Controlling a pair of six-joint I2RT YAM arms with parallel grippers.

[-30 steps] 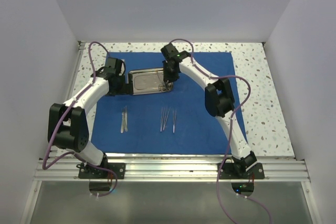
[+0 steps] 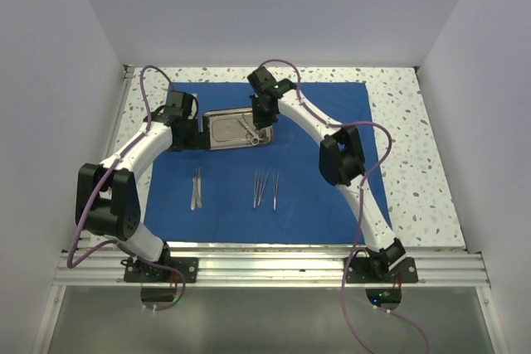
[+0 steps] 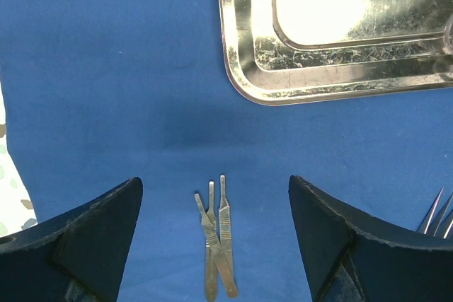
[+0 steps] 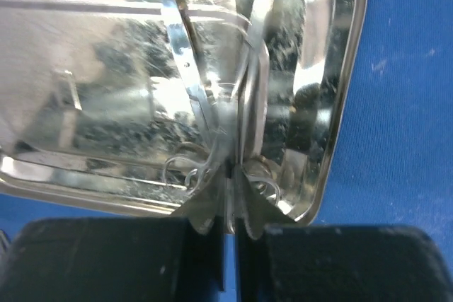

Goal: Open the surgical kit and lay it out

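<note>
The metal tray (image 2: 217, 113) lies on the blue cloth, with scissor-like instruments with ring handles (image 2: 249, 127) at its right end. In the right wrist view, one silver instrument (image 4: 185, 58) slants on the left and another (image 4: 256, 68) stands to its right. My right gripper is down at the ring handles, its fingertips together. Blur there hides whether a thin handle is caught between them. My left gripper hangs over the cloth left of the tray, fingers wide apart and nothing between them.
Several slim handles (image 3: 216, 245) lie together on the cloth at front left. Several pointed instruments (image 2: 260, 190) are laid out front centre. The cloth's right side (image 2: 307, 196) is bare, though the right arm reaches across above it.
My right gripper has shifted slightly left over the tray's right end. A slanted instrument now shows more clearly to its left. The left arm looks still.
</note>
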